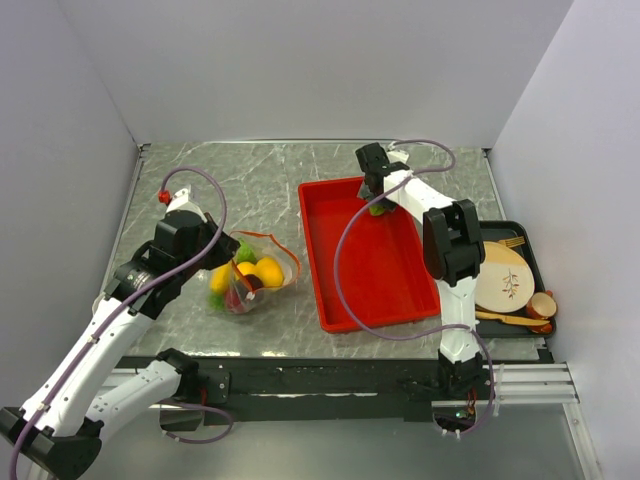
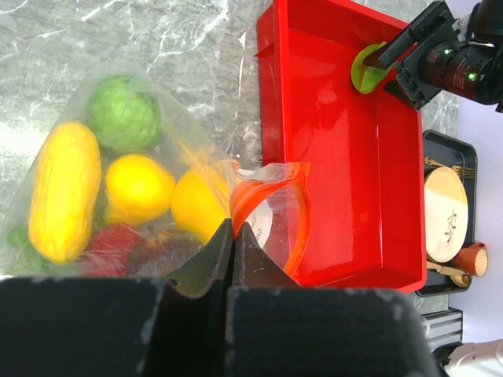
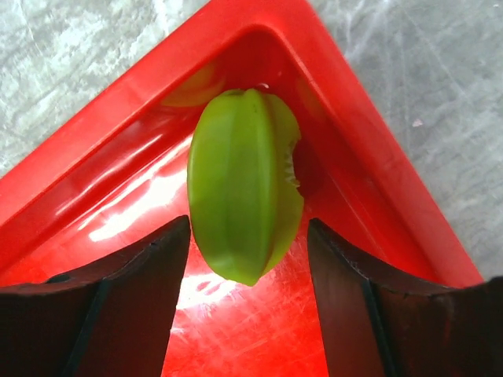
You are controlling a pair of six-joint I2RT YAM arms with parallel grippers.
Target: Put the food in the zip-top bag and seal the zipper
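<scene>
The clear zip top bag (image 2: 189, 129) lies on the counter with yellow, green and dark red food inside. Its orange zipper edge (image 2: 271, 182) stands open toward the red tray. At that edge, my left gripper is shut, with the thin rim pinched at its fingertips. A green star-fruit-like piece (image 3: 244, 184) rests in a corner of the red tray (image 3: 102, 118). My right gripper is low over that corner, part open, one finger on each side of the green piece's near end. Small gaps seem to show, though contact is hard to judge.
Nothing else lies in the red tray. A black tray (image 1: 515, 330) at the right carries a plate (image 1: 504, 277), a cup (image 1: 541, 306) and wooden utensils. The counter (image 1: 250, 175) behind the bag is bare. Tray walls stand close to the right fingers.
</scene>
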